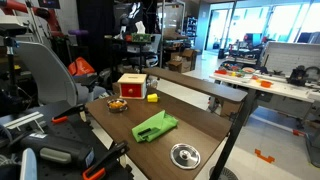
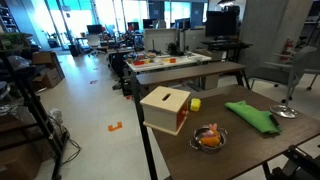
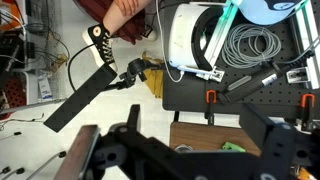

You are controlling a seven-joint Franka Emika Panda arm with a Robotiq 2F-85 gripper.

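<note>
On the brown table (image 1: 185,150) a crumpled green cloth (image 1: 154,127) lies near the middle, seen also as a green cloth (image 2: 253,117) in exterior view 2. A silver round lid (image 1: 185,155) rests close to it. Towards the other end are a metal bowl (image 2: 208,138) with orange and red contents, a small yellow block (image 2: 195,104) and a white and wooden box (image 2: 166,109). In the wrist view my gripper shows as two dark fingers wide apart at the bottom edge, with no object held between them. Only a strip of the tabletop appears there.
Black equipment with coiled cable (image 3: 250,45) and red-handled clamps (image 3: 211,98) fills the upper right of the wrist view. A person's leg (image 3: 118,12) shows at its top. Bare table surrounds the cloth; a second brown table (image 2: 185,76) stands behind.
</note>
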